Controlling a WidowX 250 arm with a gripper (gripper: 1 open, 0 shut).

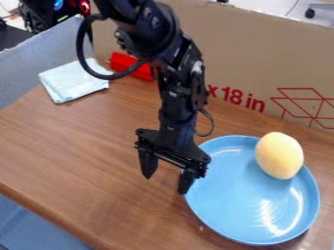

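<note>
My black gripper (166,178) is low over the wooden table, just left of a blue plate, its two fingers apart with no object visible between them; the right finger is at the plate's left rim. The blue plate (261,210) holds a yellow egg-shaped object (279,154) on its upper right part.
A folded white cloth (72,83) lies at the back left. A red object (127,66) is partly hidden behind my arm. A cardboard box (255,73) stands along the back. The wooden table (72,166) is clear on the left.
</note>
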